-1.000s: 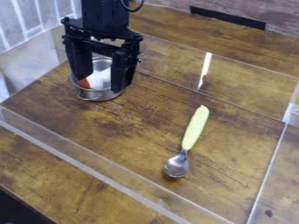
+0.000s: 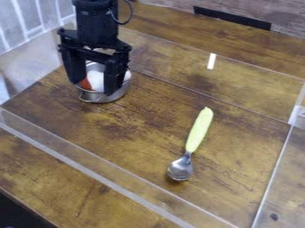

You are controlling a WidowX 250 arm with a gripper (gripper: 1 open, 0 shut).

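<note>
My black gripper point(image 2: 93, 66) is open, held over a small metal bowl point(image 2: 110, 93) at the upper left. Inside the bowl, partly hidden by the gripper, are a red item and a white item point(image 2: 89, 82). A spoon with a pale yellow-green handle point(image 2: 199, 131) and a metal head lies on the wooden surface at the right.
A clear low wall borders the wooden work area point(image 2: 107, 160) on the sides and front. A small white strip point(image 2: 211, 61) is at the back right. The middle and front of the surface are bare.
The gripper has moved back and slightly left, away from the camera, over the bowl. The spoon and bowl have not visibly moved.
</note>
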